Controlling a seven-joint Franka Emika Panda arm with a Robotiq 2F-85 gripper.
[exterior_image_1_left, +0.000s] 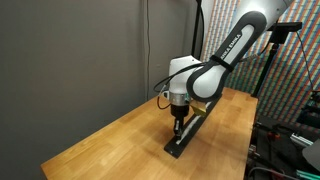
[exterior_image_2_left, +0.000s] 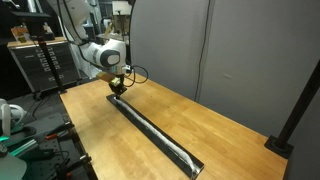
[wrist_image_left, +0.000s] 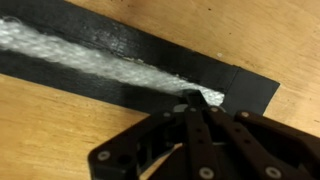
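Observation:
A long black strip lies flat on the wooden table, with a white rope-like cord stretched along its middle. In the wrist view the cord runs in from the left and its end stops short of the strip's end. My gripper points down at this end of the cord, its fingertips close together and shut. Whether any cord is pinched between them is hidden. From the side, the gripper is low over the strip, near its end.
Bare wooden table spreads left of the strip, and more clear surface lies beyond it. A grey partition stands along the back. A dark post rises near the table's far right corner.

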